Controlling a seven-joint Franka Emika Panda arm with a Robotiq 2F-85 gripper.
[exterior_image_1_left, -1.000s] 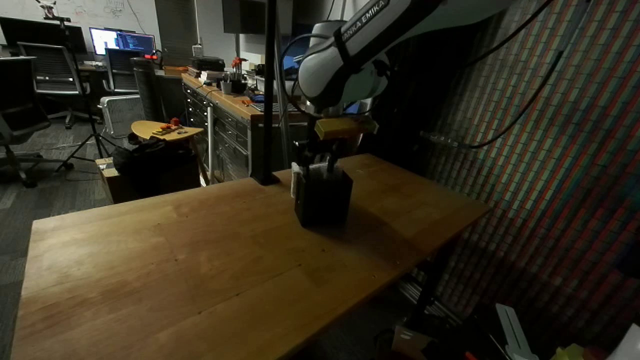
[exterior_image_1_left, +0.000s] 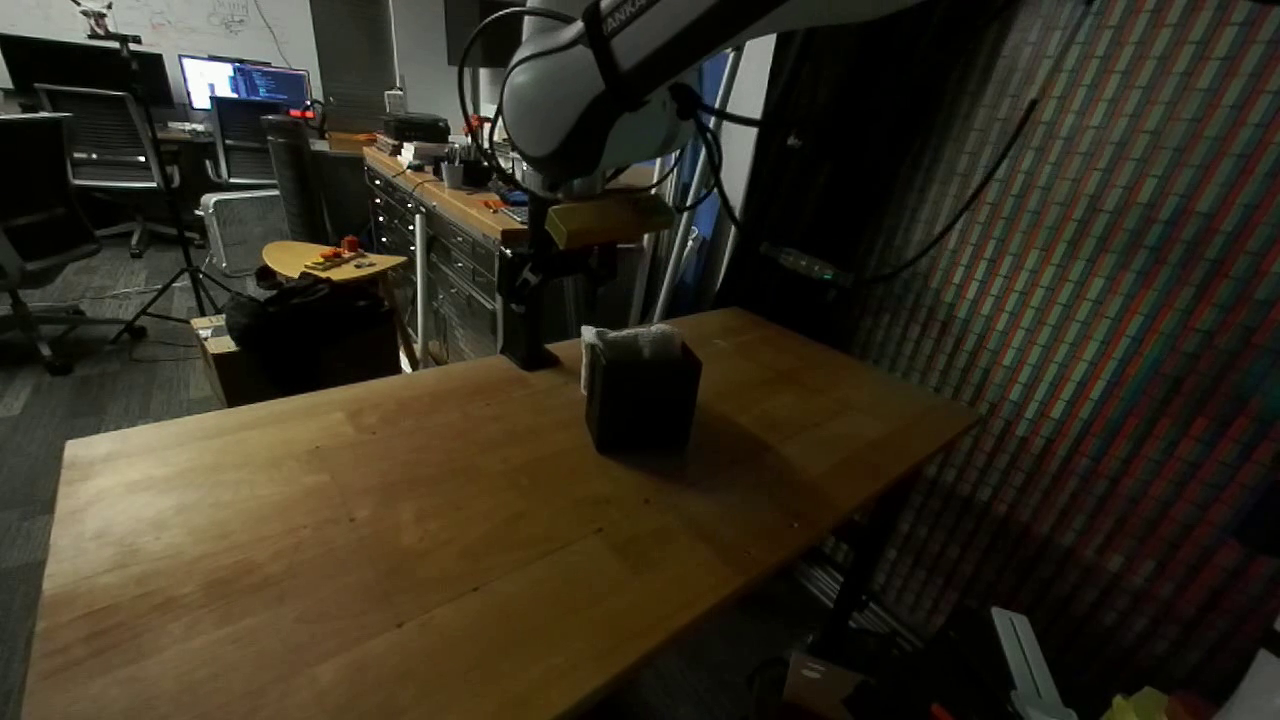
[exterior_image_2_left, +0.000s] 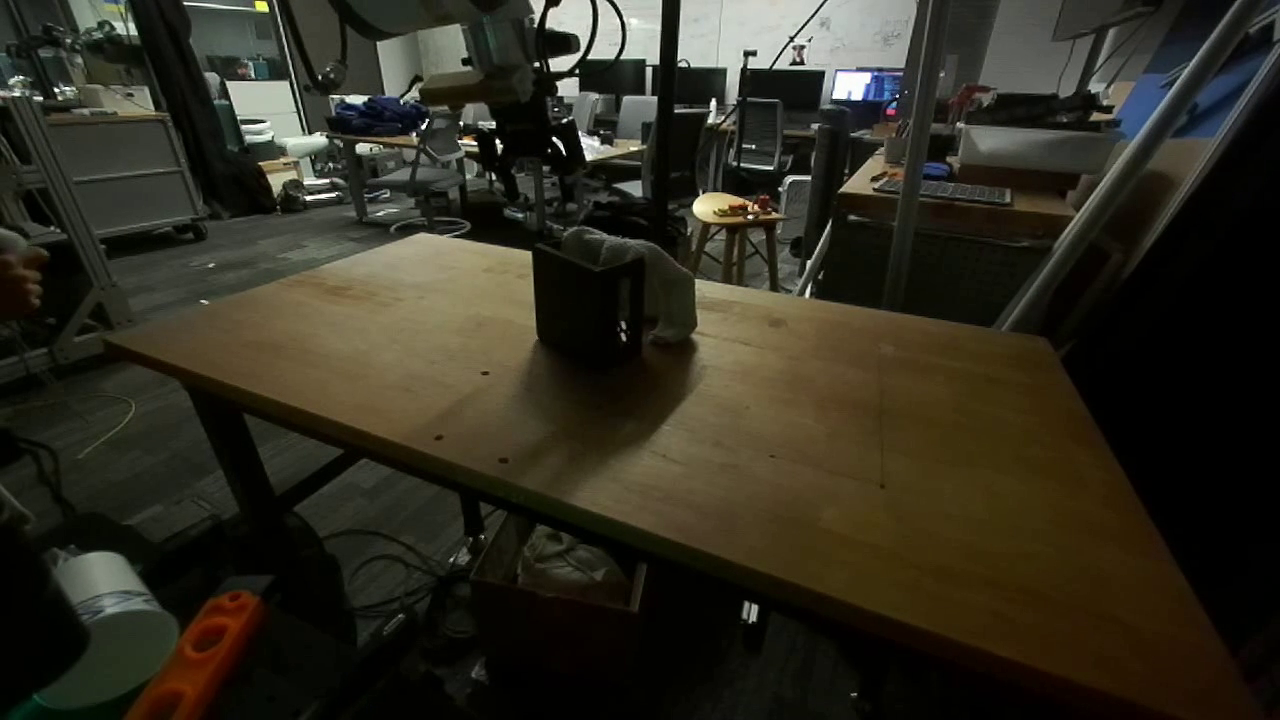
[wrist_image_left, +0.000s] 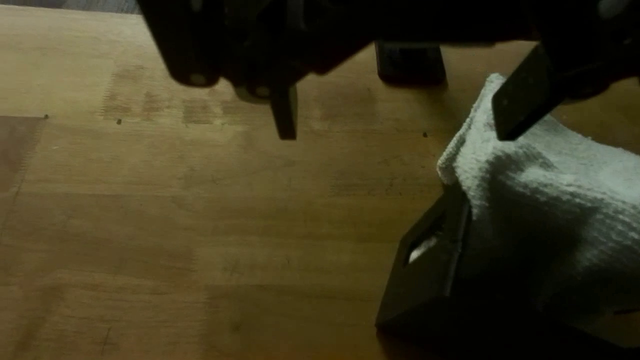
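Observation:
A black box (exterior_image_1_left: 644, 402) stands upright on the wooden table, with a white cloth (exterior_image_2_left: 671, 295) stuffed in its top. Part of the cloth drapes over one side and hangs down close to the tabletop. In the wrist view the cloth (wrist_image_left: 564, 174) and the slotted wall of the box (wrist_image_left: 426, 264) fill the lower right. My gripper is open, its fingers wide apart with table, the foot of a black post and an edge of the cloth seen between them. One fingertip (wrist_image_left: 519, 99) overlaps the cloth in that view, but the exterior views show the gripper (exterior_image_2_left: 534, 204) raised above the table, clear of the box.
A black post (exterior_image_1_left: 524, 324) stands at the table's far edge, close behind the box. The rest of the wooden table (exterior_image_1_left: 324, 540) is bare. Beyond it are a small stool (exterior_image_2_left: 734, 212) and a drawer bench.
A second ago my gripper was down at the top of the box, by the cloth. Now it is higher and further left in exterior view 1. The box has barely shifted.

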